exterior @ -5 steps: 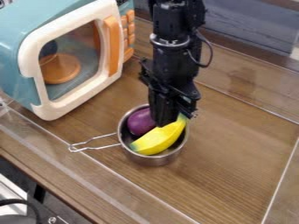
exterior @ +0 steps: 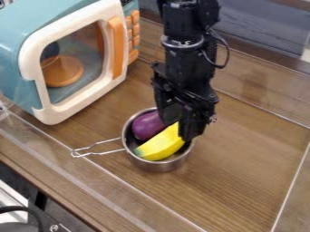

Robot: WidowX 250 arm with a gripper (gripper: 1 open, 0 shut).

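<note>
A steel pot (exterior: 171, 162) with a wire handle sits on the wooden counter. Inside it lie a yellow banana (exterior: 159, 145) and a purple eggplant (exterior: 147, 125). The black gripper (exterior: 182, 117) hangs directly over the pot at the upper end of the banana, partly covering both items; whether its fingers hold anything is hard to see.
A toy microwave (exterior: 49, 110) in teal and white, with an orange plate inside, stands at the upper left. A wall runs along the back. The counter right of the pot is clear; its front edge crosses the lower left.
The gripper has moved slightly to the right from where it was over the banana and its finger position looks a little different. The pot and its contents have stayed about where they were.
</note>
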